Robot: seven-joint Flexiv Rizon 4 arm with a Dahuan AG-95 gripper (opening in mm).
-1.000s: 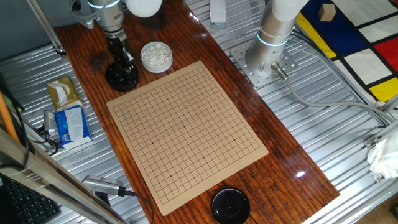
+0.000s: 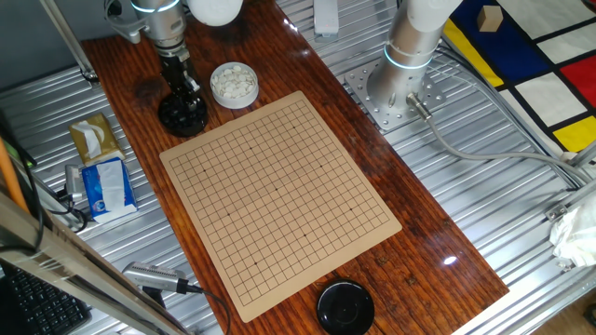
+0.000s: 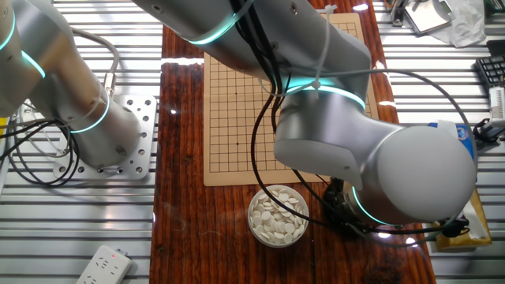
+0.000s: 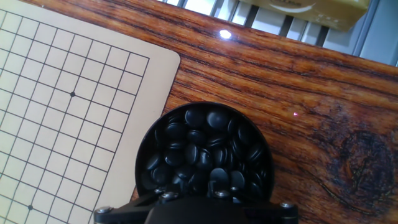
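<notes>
A round black bowl (image 4: 204, 118) full of glossy black stones (image 4: 200, 155) stands beside one corner of the tan grid board (image 4: 74, 143). My gripper reaches over the bowl's near part in the wrist view. Dark fingers against dark stones hide how far its fingers are apart and whether a stone lies between them. From exterior view 1, the gripper (image 2: 193, 91) points down at the black bowl (image 2: 182, 115). The board (image 2: 279, 200) shows a bare grid. A white bowl of white stones (image 2: 235, 86) sits right of the black one.
An empty-looking black dish (image 2: 345, 307) stands past the board's near edge. Blue (image 2: 110, 189) and yellow (image 2: 96, 140) tissue packs lie off the table's left side. The arm's base (image 2: 396, 88) is mounted to the right. Bare wood (image 2: 419, 251) lies right of the board.
</notes>
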